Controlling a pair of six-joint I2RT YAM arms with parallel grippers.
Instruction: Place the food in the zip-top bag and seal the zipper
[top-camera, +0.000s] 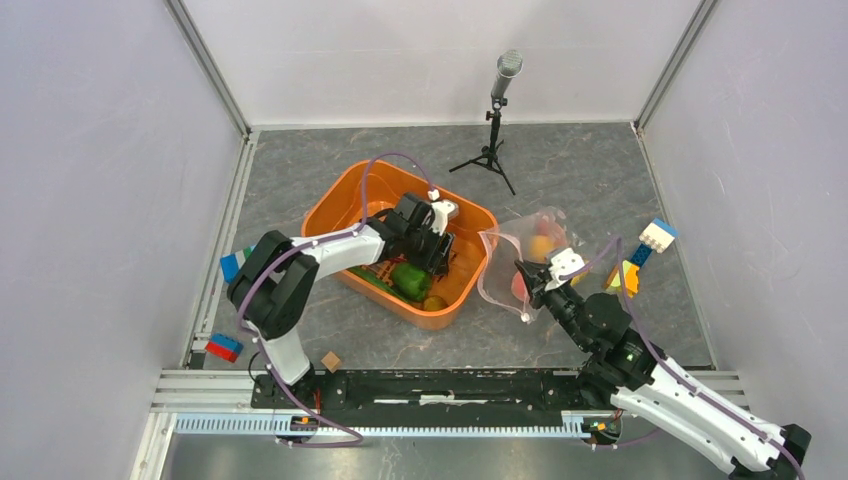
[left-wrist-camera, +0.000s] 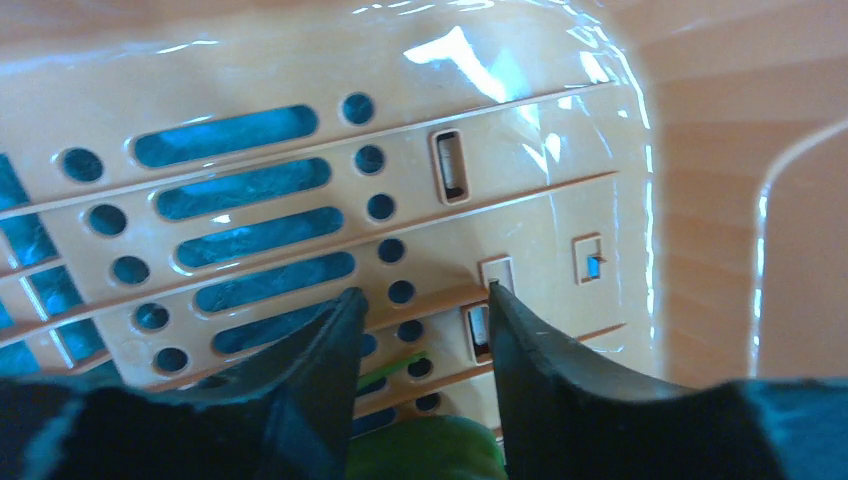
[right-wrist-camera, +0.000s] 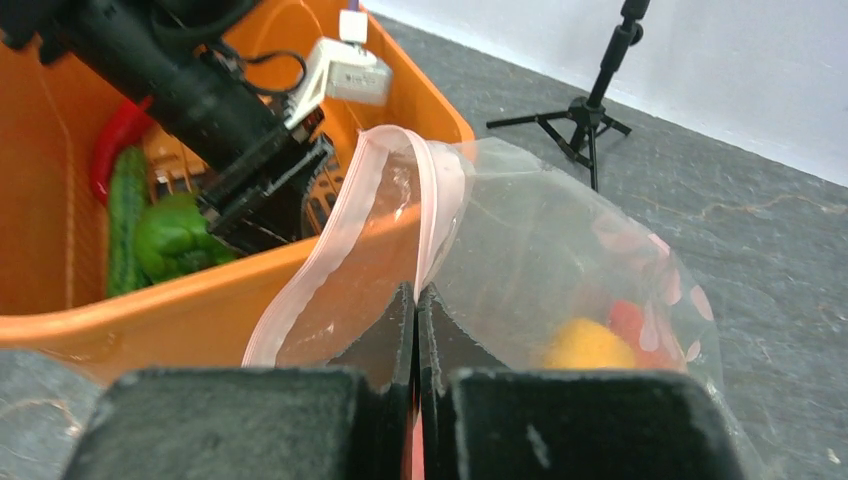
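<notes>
My left gripper is down inside the orange bin (top-camera: 330, 205), part open, just beyond a green bell pepper (left-wrist-camera: 425, 450). A cucumber (right-wrist-camera: 128, 220), a red pepper (right-wrist-camera: 112, 150) and a yellowish round item (top-camera: 434, 303) also lie in the bin. My right gripper is shut on the edge of the clear zip top bag (right-wrist-camera: 510, 240) near its pink zipper. The bag stands right of the bin, mouth facing it, with yellow and reddish food (right-wrist-camera: 585, 345) inside.
A microphone stand (top-camera: 490, 150) stands behind the bin and bag. Toy blocks lie at the right (top-camera: 655, 237) and left (top-camera: 224, 347). Grey floor is free at the front middle.
</notes>
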